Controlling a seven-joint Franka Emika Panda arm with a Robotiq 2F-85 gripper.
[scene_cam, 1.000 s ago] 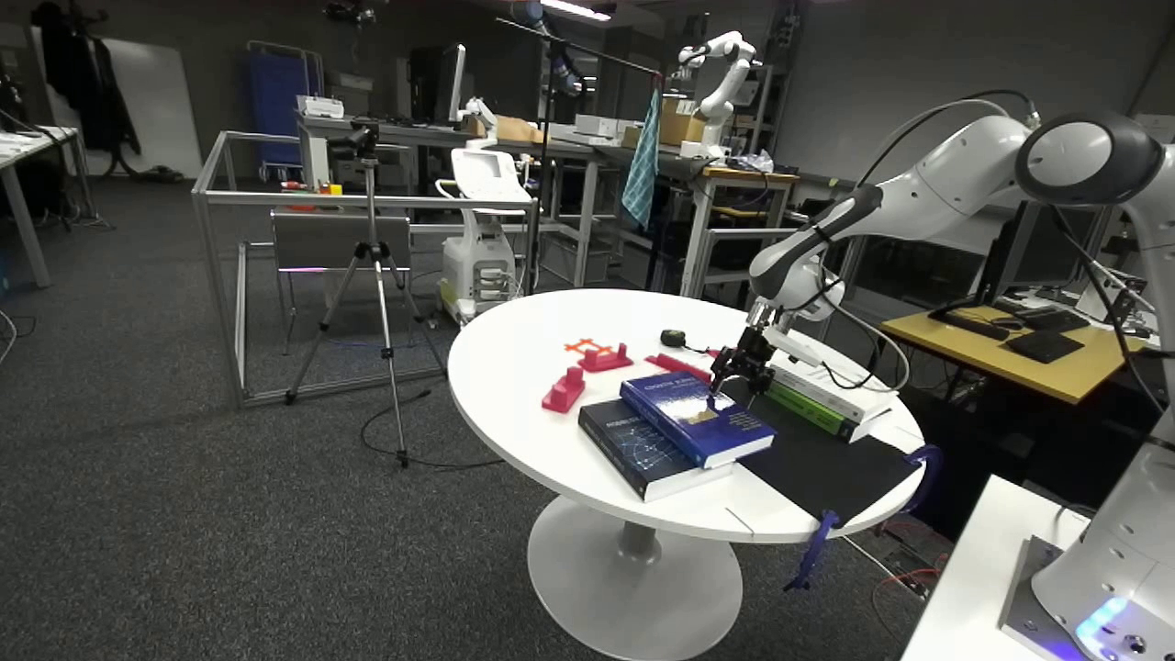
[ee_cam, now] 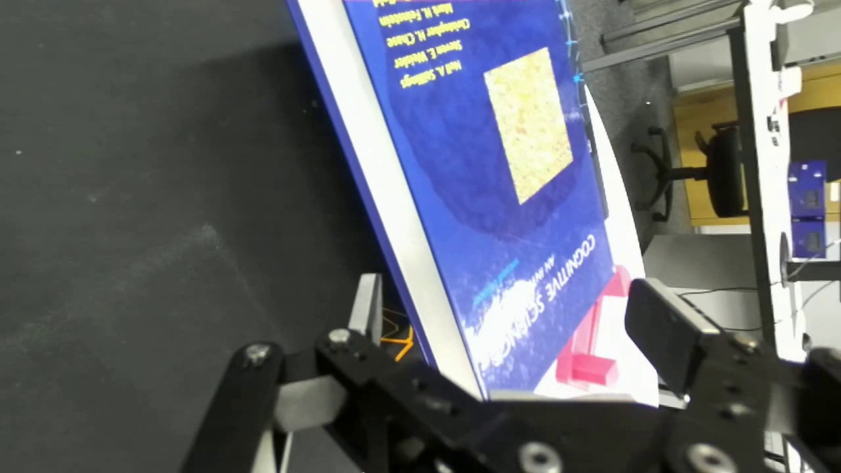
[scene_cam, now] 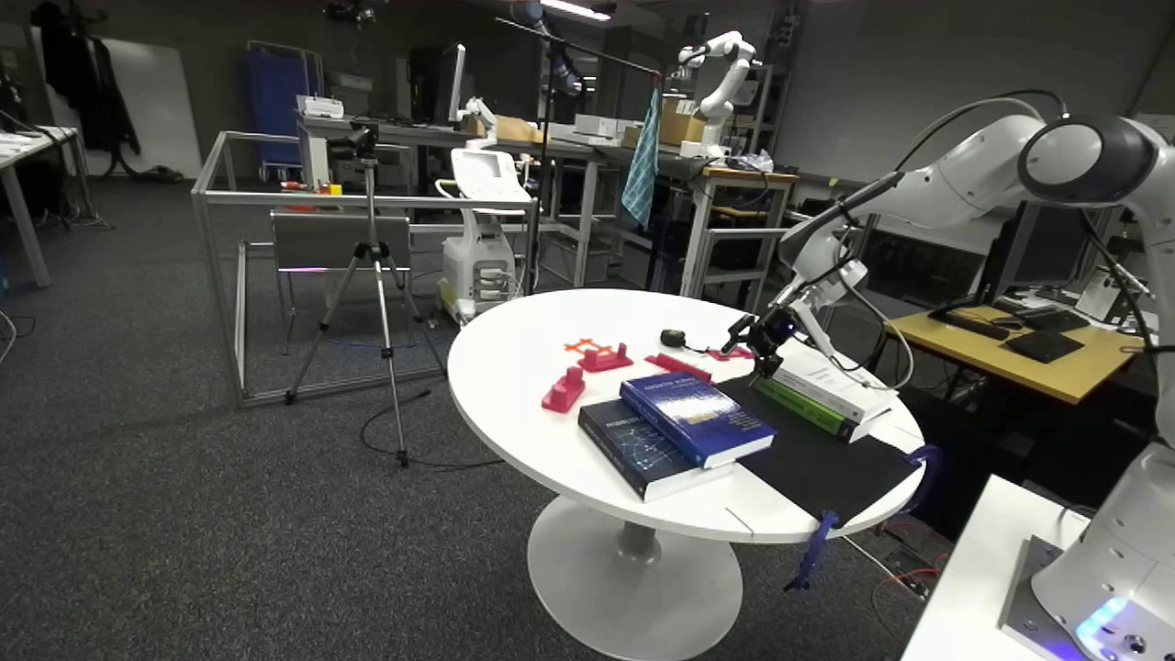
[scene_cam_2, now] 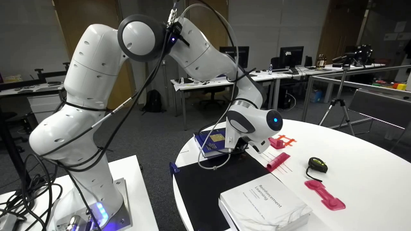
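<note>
A blue Cognitive Science book lies flat on a dark book on the round white table. In the wrist view, the same blue book shows beyond my gripper, which is open with its fingers wide apart. From the first exterior view my gripper is tilted above the table, between the blue book and the white book stack, apart from the blue book. Nothing shows held. In the second exterior view the hand's body mostly hides the fingers.
A white Reinforcement Learning book rests on a green book at the black mat's far side. Several pinkish-red parts and a tape measure lie beyond. The front of the mat is clear.
The hand has lifted and shifted rightward, away from the blue book, tilting so its fingers point more sideways. The books look unmoved.
</note>
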